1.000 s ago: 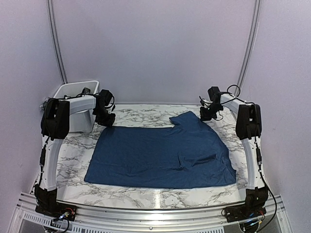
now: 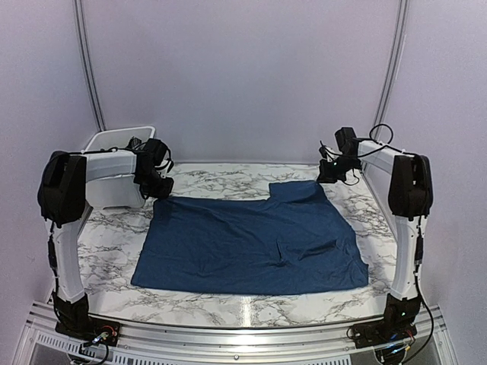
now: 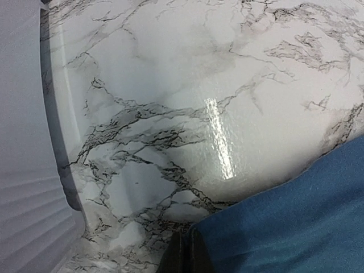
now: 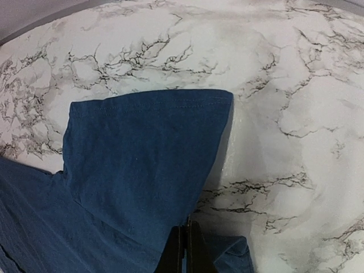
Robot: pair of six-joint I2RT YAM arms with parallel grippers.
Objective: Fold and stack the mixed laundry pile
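A dark blue garment (image 2: pixel 236 243) lies spread across the marble table, with a squarish flap (image 4: pixel 142 148) at its upper right corner. My left gripper is shut at the garment's upper left corner, by the white bin; whether cloth is between the fingers is hard to tell. My right gripper is shut at the garment's upper right edge, just below the flap; any cloth pinched in it is not clearly visible.
A white bin (image 2: pixel 106 199) stands at the back left, beside my left gripper. Bare marble (image 2: pixel 221 179) shows along the back, the front edge and both sides. Walls close in the back and sides.
Both arms have shifted outward, the right also slightly up. The flap at the upper right has spread flatter and squarer.
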